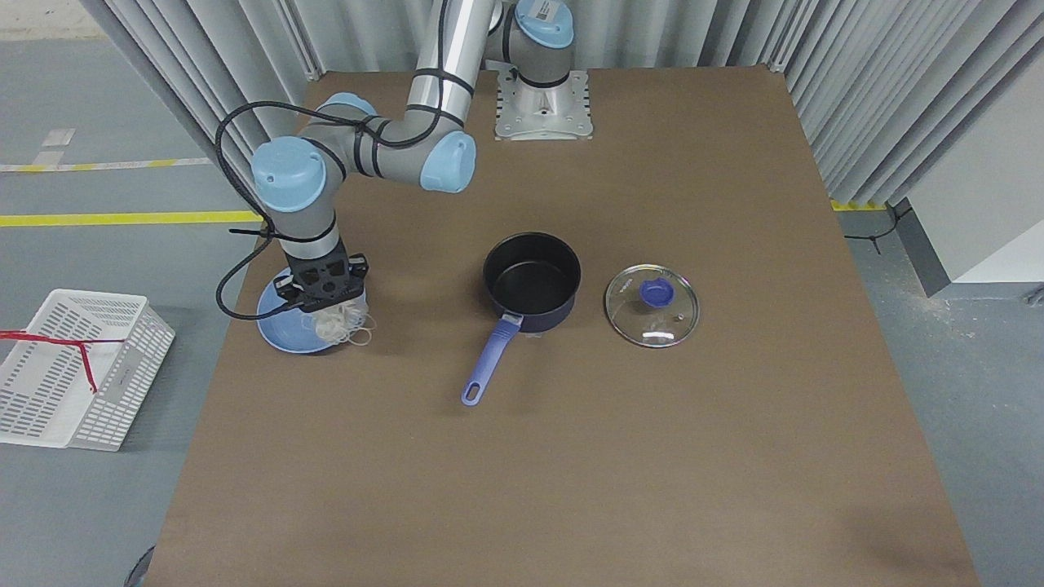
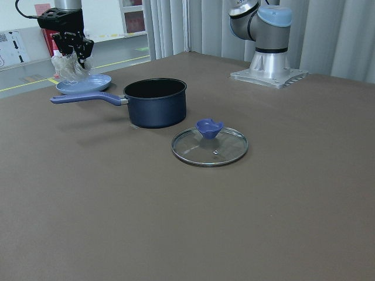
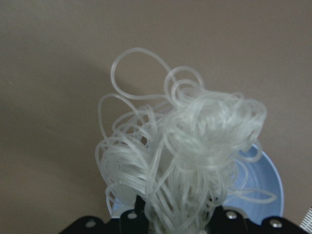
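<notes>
My gripper (image 1: 323, 293) hangs over the blue plate (image 1: 286, 337) at the table's left edge, shut on a tangled bundle of translucent noodle-like strands (image 3: 204, 126) that fills much of the wrist view; loose loops dangle over the plate. The dark blue saucepan (image 1: 531, 275) sits mid-table, upright and empty, its handle pointing toward the front. Right of it lies the glass lid (image 1: 651, 328) with its blue knob (image 2: 209, 127) up.
A white plastic basket (image 1: 117, 391) with red straps stands on the floor left of the table. The front and right of the tabletop (image 1: 587, 470) are clear.
</notes>
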